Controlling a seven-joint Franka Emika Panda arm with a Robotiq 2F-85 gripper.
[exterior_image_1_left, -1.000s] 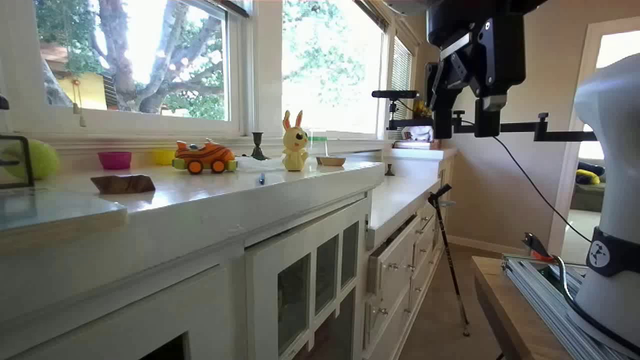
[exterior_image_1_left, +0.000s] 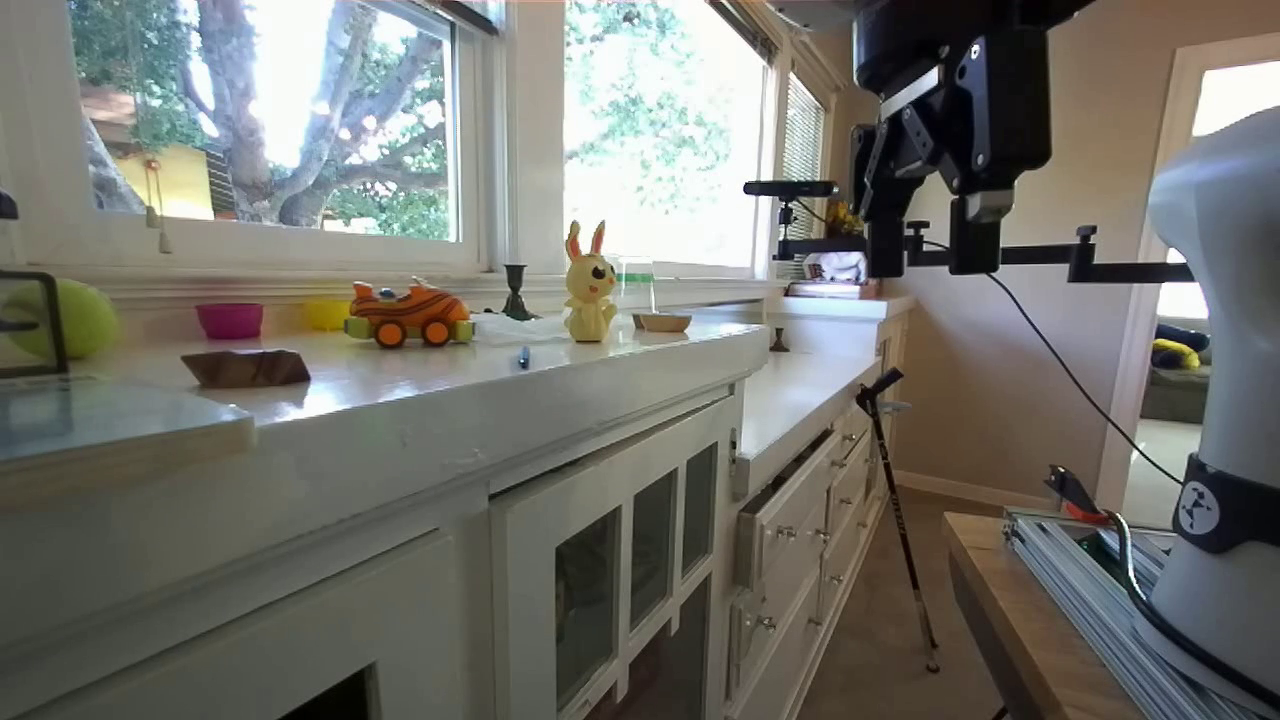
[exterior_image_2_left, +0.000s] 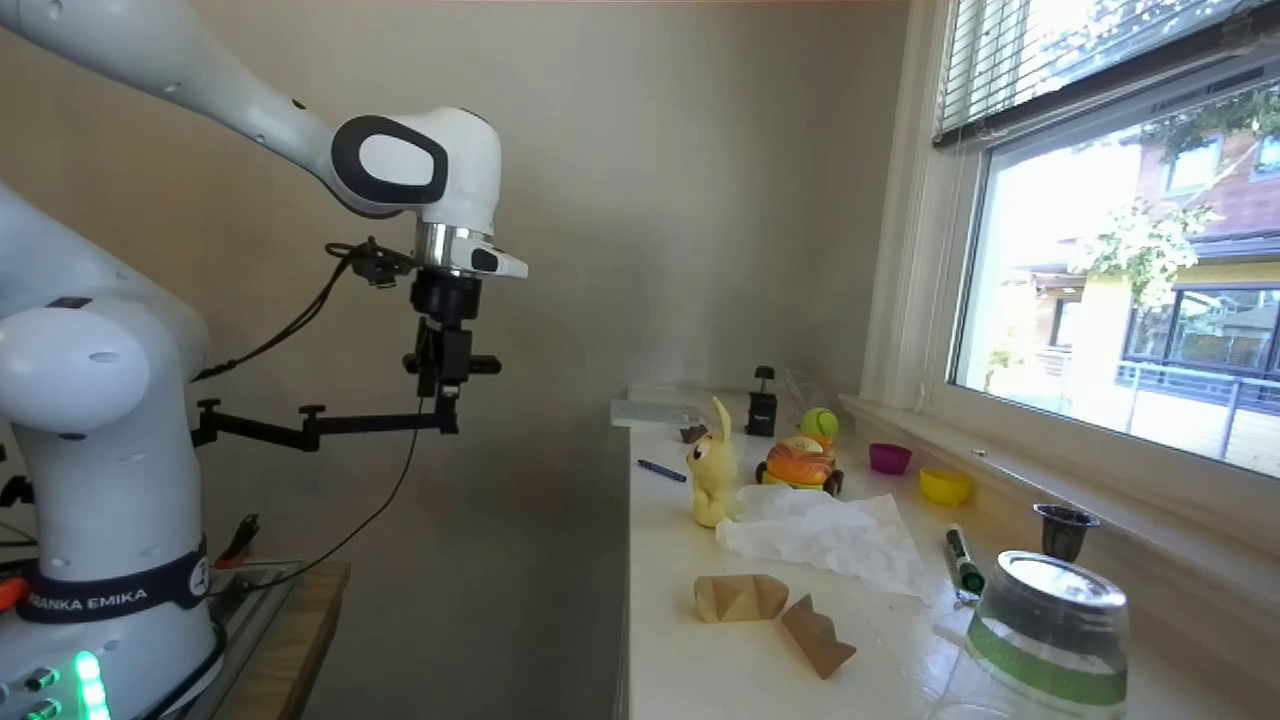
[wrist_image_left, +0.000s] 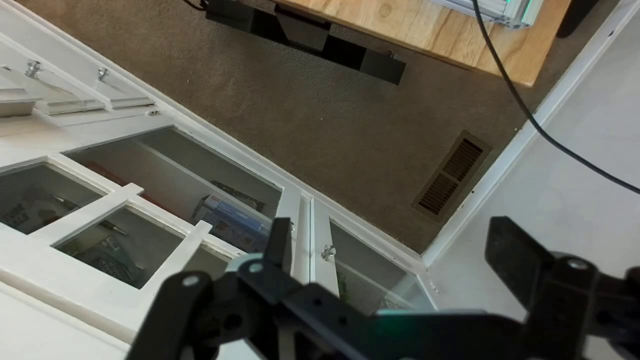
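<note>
High in exterior view 1, my gripper (exterior_image_1_left: 932, 250) points down with its fingers spread and nothing between them. The wrist view shows the gripper open over carpet and cabinet fronts, touching nothing. In exterior view 2 the gripper (exterior_image_2_left: 444, 414) hangs well to the left of the white counter (exterior_image_2_left: 672, 672). On that counter stands a cream bunny figure (exterior_image_1_left: 590, 298), upright. An orange toy car (exterior_image_1_left: 411, 318) is to its left in exterior view 1. Magenta (exterior_image_2_left: 889, 457) and yellow (exterior_image_2_left: 945, 485) cups sit near the window sill.
A clear cup with a green band (exterior_image_2_left: 1056, 672) stands upside down near the front. White cloth (exterior_image_2_left: 828, 534), brown folded pieces (exterior_image_2_left: 740, 596), a green marker (exterior_image_2_left: 963, 559), a blue pen (exterior_image_2_left: 661, 470) and a dark cup (exterior_image_2_left: 1063, 530) also lie about. Open air surrounds the gripper.
</note>
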